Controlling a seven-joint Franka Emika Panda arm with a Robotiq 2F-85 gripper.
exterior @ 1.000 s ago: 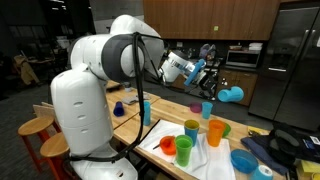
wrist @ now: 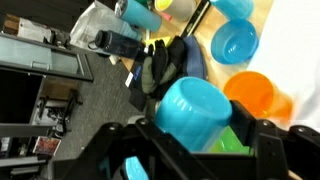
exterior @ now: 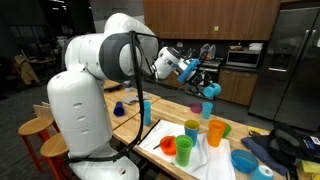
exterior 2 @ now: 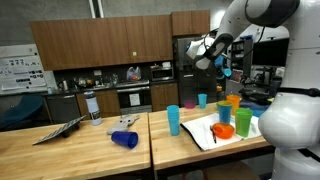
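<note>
A light-blue cup (wrist: pixel 193 112) fills the middle of the wrist view, its round face towards the camera. My gripper (exterior: pixel 205 83) is shut on this cup, with its dark fingers along the bottom of the wrist view. From outside, the held blue cup (exterior: pixel 212 91) hangs in the air above the table, tilted. In the second exterior view the held cup (exterior 2: pixel 226 72) shows at the end of the wrist, clear of the things below. How deep the fingers reach on it is hidden.
An orange cup (exterior: pixel 216 131), green cup (exterior: pixel 183 151), blue-and-yellow cup and orange bowl (exterior: pixel 168 145) stand on or near a white cloth. A blue bowl (exterior: pixel 244 160) sits to their right. Another blue cup (exterior: pixel 207 108) stands behind. Dark items (exterior: pixel 290 143) crowd the right edge.
The held cup has swung left in the first exterior view and turned, now looking smaller and closer to the wrist. The cups and bowls on the table have not moved.
</note>
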